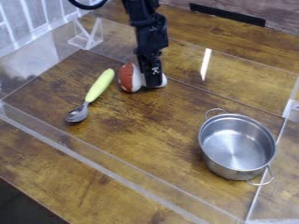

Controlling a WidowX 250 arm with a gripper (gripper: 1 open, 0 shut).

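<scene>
My black gripper (147,70) is lowered over a red and white mushroom-shaped object (131,77) in the upper middle of the camera view, covering much of it; whether its fingers grip it cannot be made out. To the left lies a spoon (79,113) with a pale yellow-green handle (100,88). A steel pot (236,144) with two loop handles stands at the lower right.
A clear, low-walled enclosure surrounds the wooden table top (140,162). The middle and lower left of the wood are bare, as is the area at the upper right.
</scene>
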